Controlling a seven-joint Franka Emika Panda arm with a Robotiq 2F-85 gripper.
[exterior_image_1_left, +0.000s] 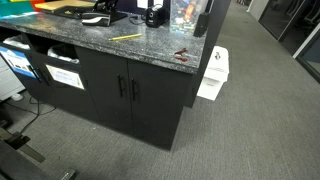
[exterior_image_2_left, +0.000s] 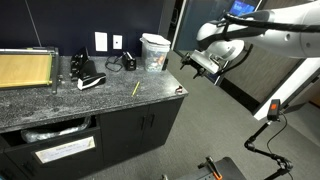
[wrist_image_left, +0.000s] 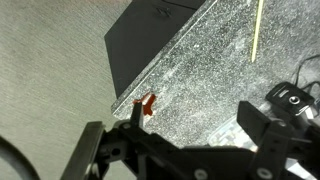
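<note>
My gripper stands open, with nothing between its fingers in the wrist view. In exterior view 2 the arm reaches in from the upper right, and the gripper (exterior_image_2_left: 200, 66) hangs above the counter's right end. A small red object (wrist_image_left: 149, 103) lies near the counter edge, close to the left finger in the wrist view; exterior view 1 shows this red item (exterior_image_1_left: 181, 51) at the near right corner. A thin yellow stick, perhaps a pencil (exterior_image_1_left: 127, 38), rests flat on the speckled grey counter (exterior_image_2_left: 110, 99). Exterior view 1 does not show the gripper.
At the back right stands a clear tub (exterior_image_2_left: 155, 54) with a white lid. Black devices (exterior_image_2_left: 87, 70) and a wooden board (exterior_image_2_left: 28, 70) occupy the left and back. A white bin (exterior_image_1_left: 214, 73) is on the floor beyond the counter's end. The counter's front middle is mostly clear.
</note>
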